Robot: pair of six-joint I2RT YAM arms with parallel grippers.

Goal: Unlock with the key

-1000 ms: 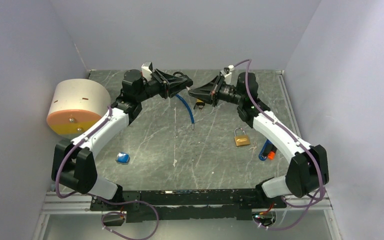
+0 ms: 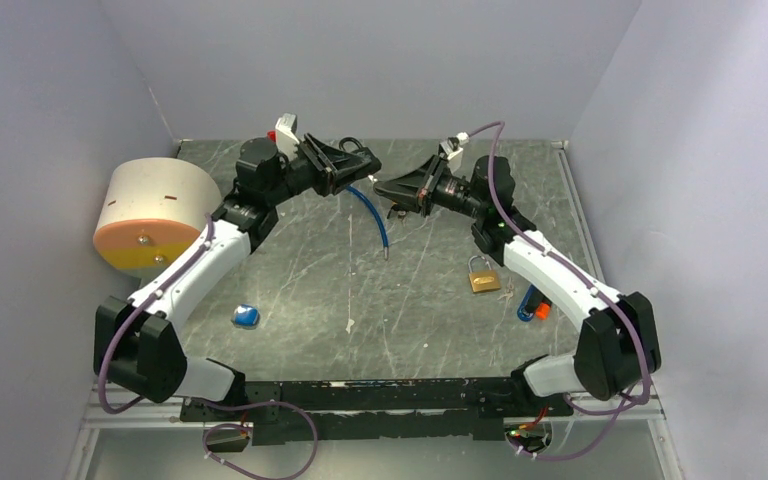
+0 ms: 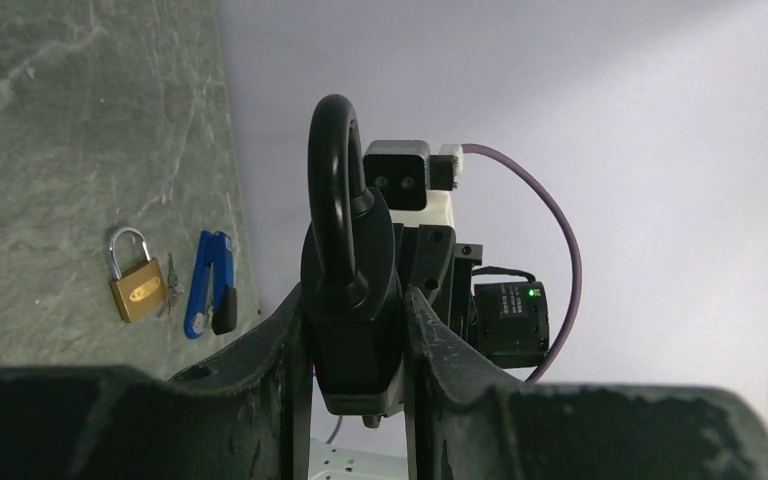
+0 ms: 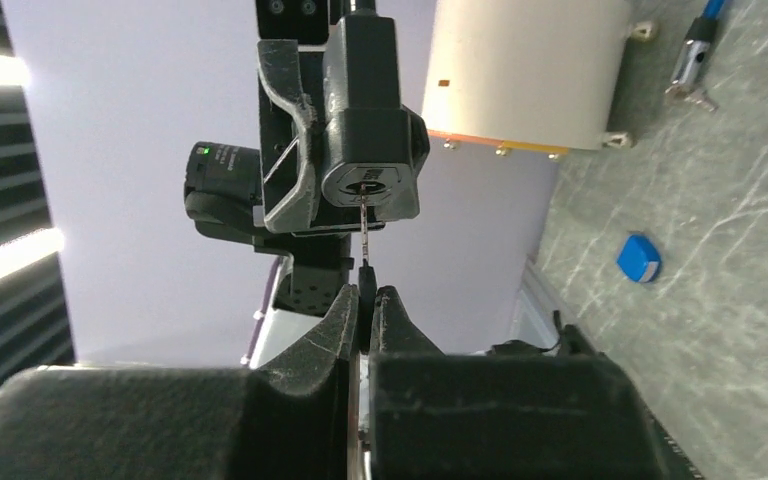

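Observation:
My left gripper (image 2: 350,165) holds a black padlock (image 3: 350,315) upright between its fingers, shackle up. In the right wrist view the lock's bottom face with the keyhole (image 4: 366,188) faces my right gripper (image 2: 390,190). That gripper is shut on a key (image 4: 365,230) with a black head, whose silver blade points at the keyhole and reaches it or nearly so; how far in, I cannot tell.
A brass padlock (image 2: 485,280) with keys and a blue-handled tool (image 2: 528,305) lie on the right. A blue cable (image 2: 375,220) lies mid-table, a blue object (image 2: 245,315) at front left, a large cylinder (image 2: 150,210) at far left.
My left gripper with the black padlock has shifted slightly left and up in the top view. My right gripper has moved slightly left.

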